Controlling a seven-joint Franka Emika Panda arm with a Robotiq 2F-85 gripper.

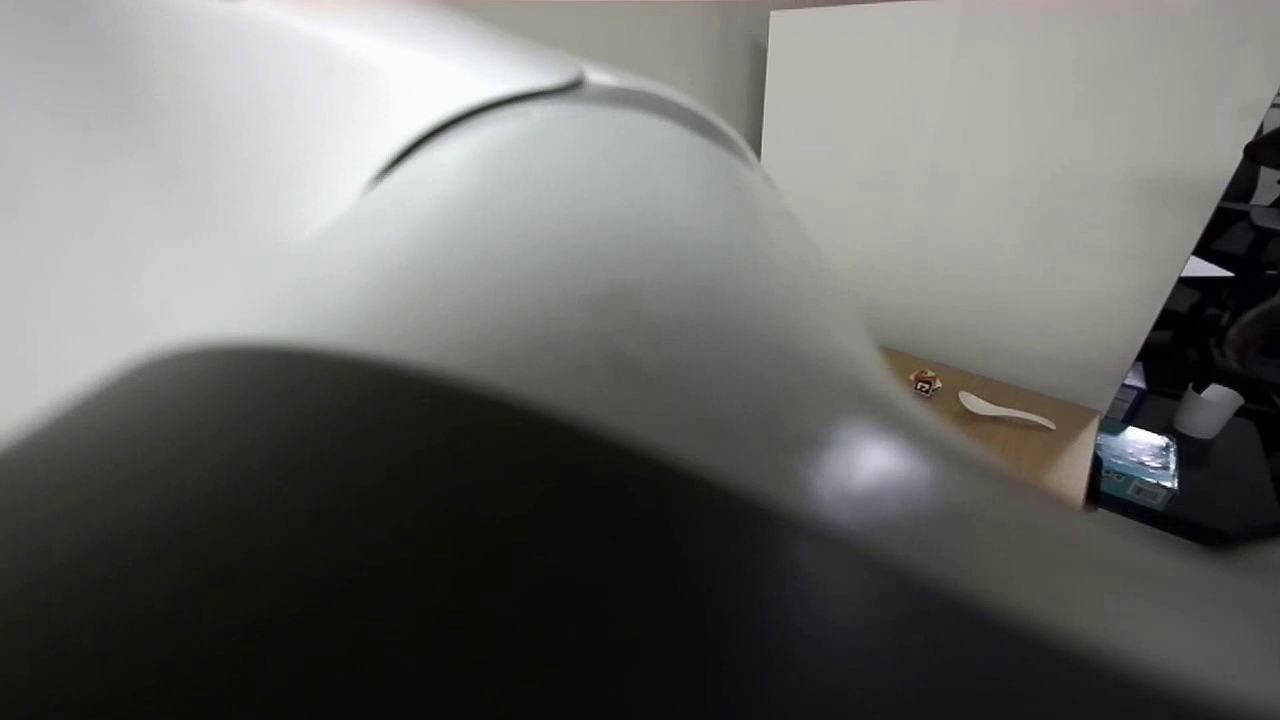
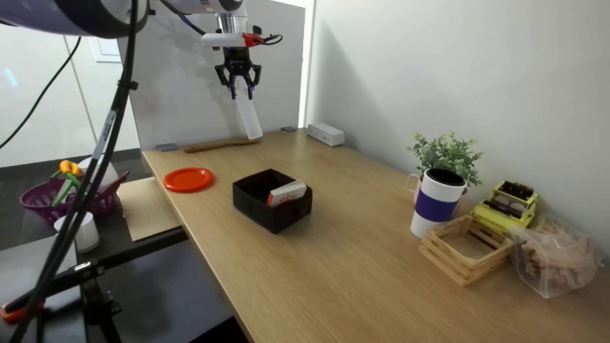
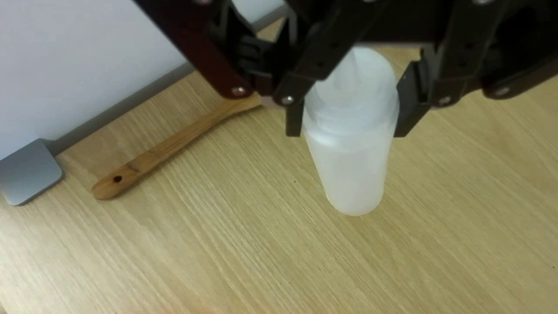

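Note:
My gripper [image 2: 242,93] is shut on a translucent white bottle [image 2: 249,117] above the far end of the table. The bottle hangs down at a slight tilt, its lower end free. In the wrist view the same bottle [image 3: 351,157] sits between the two dark fingers of my gripper, which clasp it around its shoulder. Bare tabletop shows below it. Exterior view 1 is mostly filled by my blurred arm, and neither gripper nor bottle shows there.
A wooden utensil [image 3: 172,144] lies along the back panel. Nearer are a red plate [image 2: 188,179] and a black box [image 2: 273,200] holding a small card box. Along the right wall stand a white-and-blue tumbler [image 2: 437,206] and a wooden crate [image 2: 454,273]. The table's middle and front are clear.

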